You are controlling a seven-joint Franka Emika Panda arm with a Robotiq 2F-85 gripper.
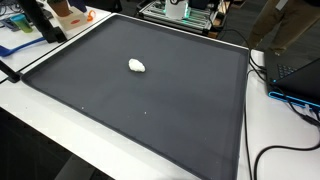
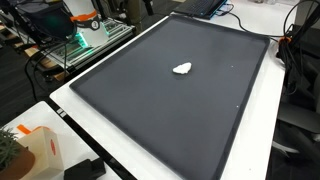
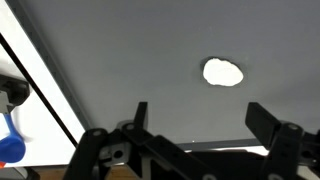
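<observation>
A small white lump (image 1: 136,65) with an uneven outline lies alone on the dark grey board. Exterior view 2 has the same white lump (image 2: 182,69) towards the board's upper part. In the wrist view, my gripper is open, its two dark fingers wide apart and only bare board between their tips. The white lump (image 3: 222,72) shows beyond the fingertips, a little right of the middle, apart from both fingers. I cannot make out the fingers in the exterior views.
The grey board (image 1: 180,120) is otherwise clear, with white table round it. A laptop (image 1: 293,80) and loose black cables lie on the right. Several items, one a blue object (image 3: 11,148), sit off the board's edge.
</observation>
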